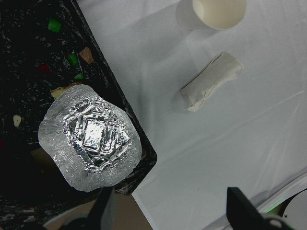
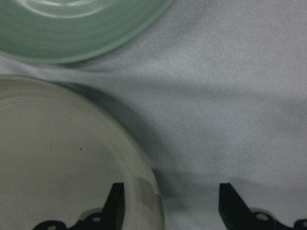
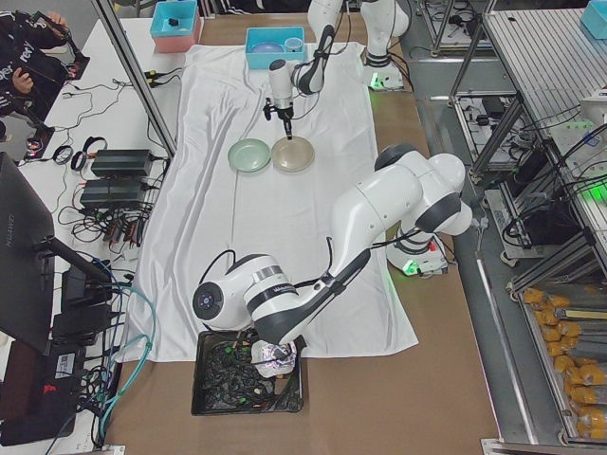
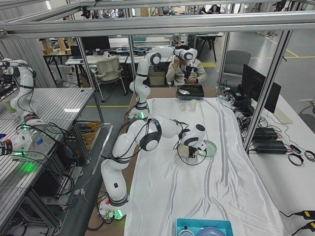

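Note:
A crumpled foil piece point(image 1: 93, 136) lies in the black bin point(image 3: 209, 389) at the near end of the cloth. My left gripper is open above the bin's corner, nothing between its fingertips. A paper cup point(image 1: 211, 14) and a folded paper piece point(image 1: 211, 81) lie on the cloth beside the bin. My right gripper hangs open over the rim of the beige plate point(image 2: 62, 143), next to the green plate point(image 2: 76, 33).
A blue tub point(image 4: 203, 223) with dishes stands at the far end in the left camera view. A few small coloured scraps lie on the black plastic liner in the bin. The middle of the white cloth is mostly clear.

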